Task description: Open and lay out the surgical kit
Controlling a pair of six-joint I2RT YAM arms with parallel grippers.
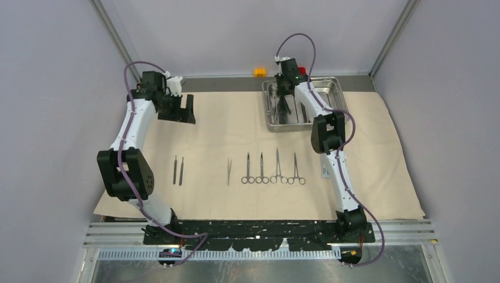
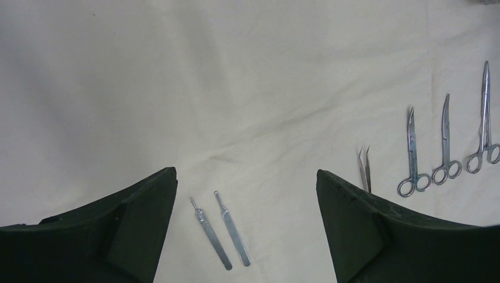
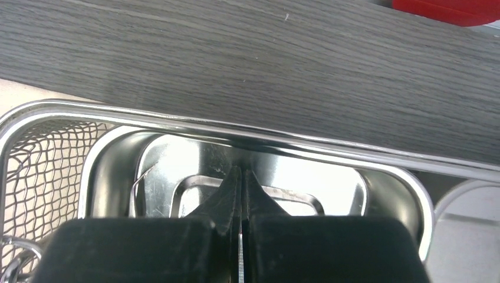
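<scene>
The metal kit tray [image 1: 273, 127] stands open at the back right, with several thin instruments inside. My right gripper is shut over its interior, and nothing shows between its fingers. Near these fingers, a smaller steel dish [image 3: 112, 138] and a thin bent-tipped tool [image 3: 133, 197] are visible. On the cloth lie two slim handles [image 2: 212, 236], tweezers [image 1: 229, 171], two pairs of scissors [image 1: 262, 167], a long ringed clamp [image 1: 278, 165] and a shorter one [image 1: 296, 171]. My left gripper [image 1: 188, 109] is open above bare cloth at the back left, empty.
A yellow block [image 1: 260, 72] and a red object [image 3: 451, 9] sit behind the tray. Wire mesh [image 3: 50, 171] and ring handles [image 3: 22, 256] show at the tray's left in the right wrist view. The cloth [image 1: 227, 115] left of the tray is clear.
</scene>
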